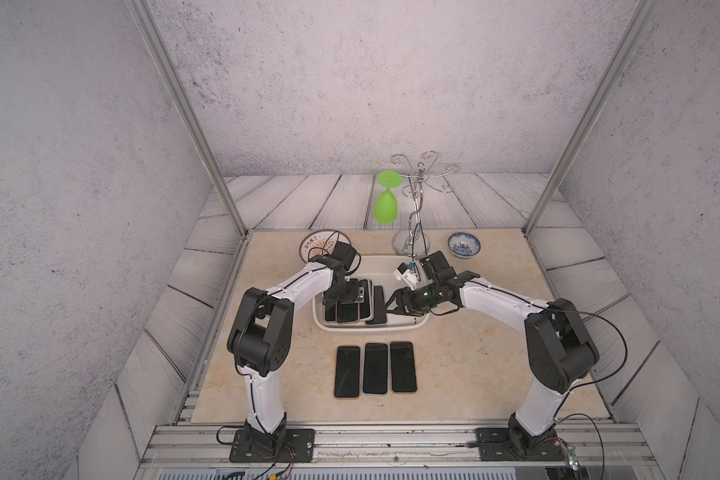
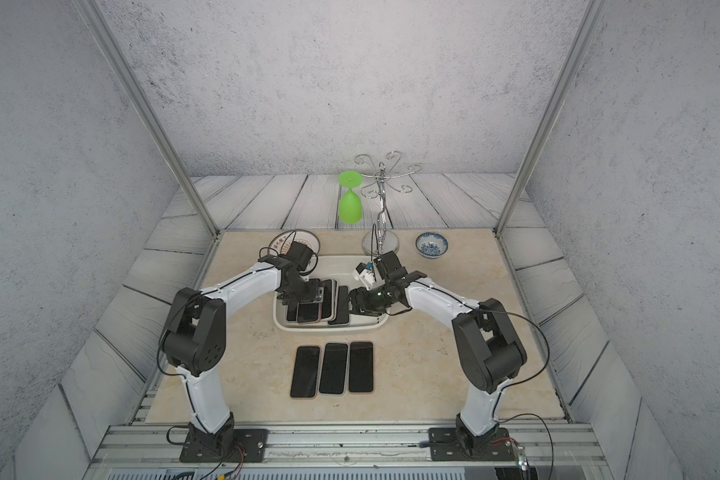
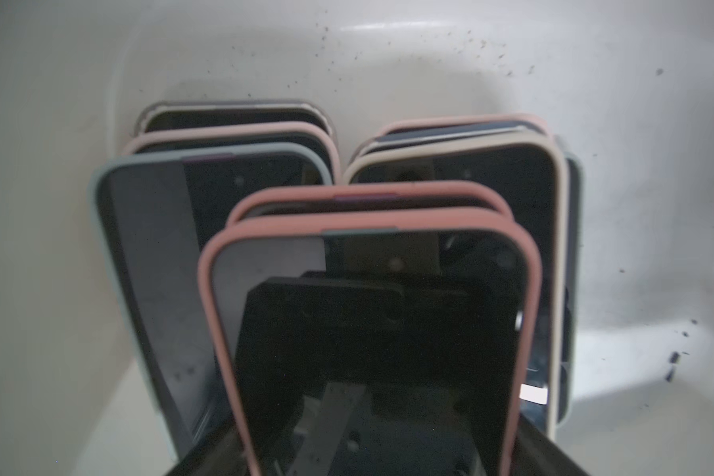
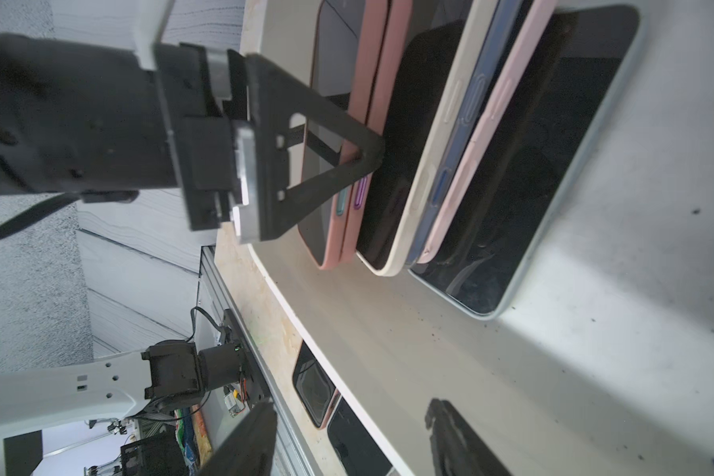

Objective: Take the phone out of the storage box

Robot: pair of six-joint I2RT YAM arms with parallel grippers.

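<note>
The white storage box [image 1: 412, 325] holds several dark-screened phones in overlapping stacks on its left side. Two pink-cased phones lie uppermost; the top pink-cased phone [image 3: 373, 341] overlaps a beige-rimmed phone [image 3: 484, 170] and a blue-grey-rimmed phone [image 3: 146, 238]. Over these stacks is my left gripper [image 1: 344, 297], open, its blurred fingers [image 3: 214, 458] low on either side of the top pink phone. One finger [image 4: 325, 168] stands beside the pink cases in the right wrist view. My right gripper [image 1: 396, 304] is open at the box's right part, nothing between its fingers.
Three phones [image 1: 375, 368] lie in a row on the table before the box. Behind stand a plate [image 1: 316, 237], a metal rack [image 1: 417, 216] with a green glass [image 1: 385, 206], and a blue-patterned bowl [image 1: 464, 245]. The table's right side is clear.
</note>
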